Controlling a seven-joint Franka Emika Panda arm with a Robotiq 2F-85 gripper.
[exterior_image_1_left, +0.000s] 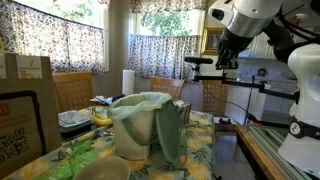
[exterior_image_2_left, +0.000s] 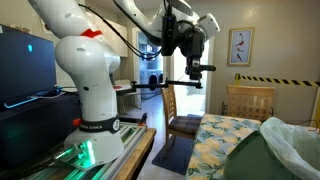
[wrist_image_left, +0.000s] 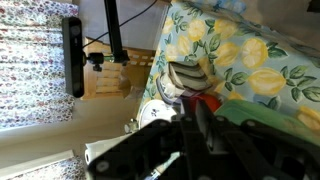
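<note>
A white bin (exterior_image_1_left: 130, 132) with a pale green liner stands on the patterned table, and a green cloth-like piece (exterior_image_1_left: 169, 135) hangs down its right side towards the tabletop. My gripper (exterior_image_1_left: 226, 72) is up to the right, clear of that piece. The wrist view has the green piece (wrist_image_left: 262, 113) below and to the right of the dark fingertips (wrist_image_left: 186, 112). These tips look close together, but whether anything thin is between them cannot be made out. Exterior view 2 shows the green piece (exterior_image_2_left: 255, 158) slumped beside the white liner (exterior_image_2_left: 292, 142).
A light bowl (exterior_image_1_left: 104, 170) and green packets (exterior_image_1_left: 78, 155) lie near the table's front. Behind the bin stand a paper towel roll (exterior_image_1_left: 128, 82) and, in the wrist view, some stacked items (wrist_image_left: 187, 76) next to a red object. A chair (exterior_image_2_left: 250, 102) is at the far side.
</note>
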